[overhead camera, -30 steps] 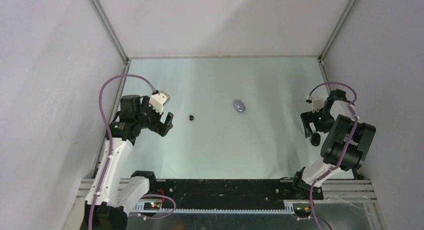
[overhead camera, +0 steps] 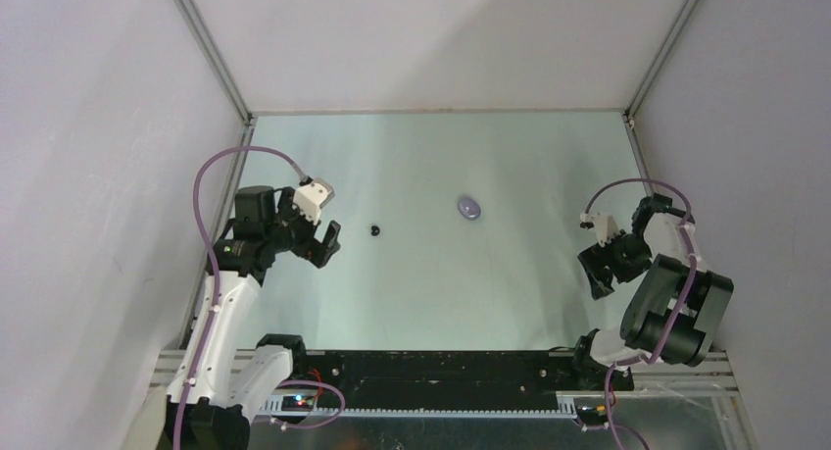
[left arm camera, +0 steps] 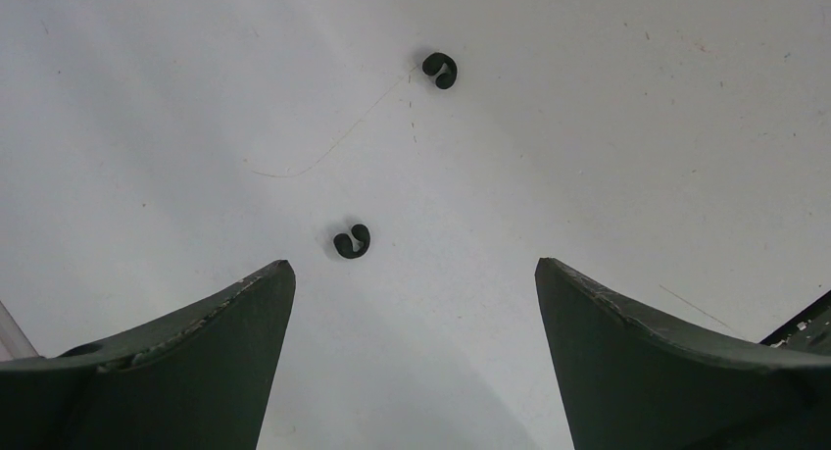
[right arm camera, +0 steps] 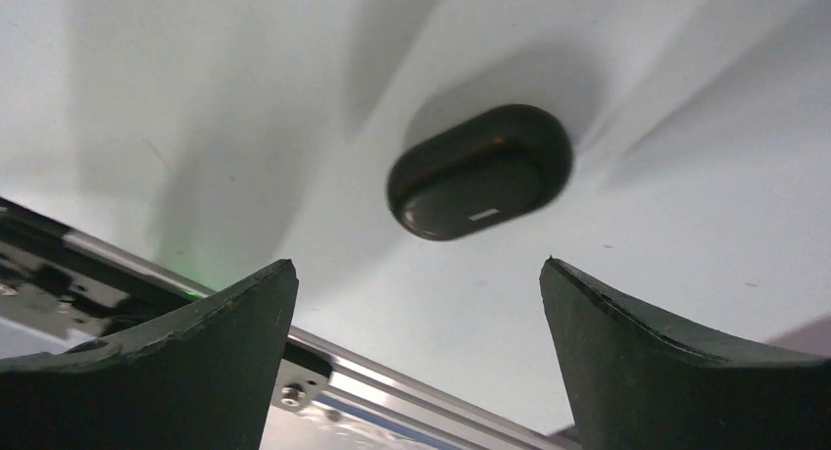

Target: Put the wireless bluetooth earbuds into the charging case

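Two small black curled earbuds lie apart on the pale tabletop in the left wrist view: the farther earbud (left arm camera: 440,71) and the nearer earbud (left arm camera: 353,241). From above, only one black earbud (overhead camera: 374,230) shows, right of my left gripper (overhead camera: 324,241). That gripper is open and empty over the table's left side. The black, rounded charging case (right arm camera: 480,171) looks closed in the right wrist view, lying ahead of the fingertips and not between them. My right gripper (overhead camera: 595,274) hangs open near the right wall, and in the top view it hides the case.
A lavender oval object (overhead camera: 468,207) lies near the middle of the table. Bare tabletop (overhead camera: 441,293) spreads around it. A dark rail (overhead camera: 431,367) runs along the front edge, and walls close in both sides.
The right gripper has moved toward the front and slightly left, covering the black case that earlier showed beside it. My left arm, the visible earbud and the lavender object look unmoved.
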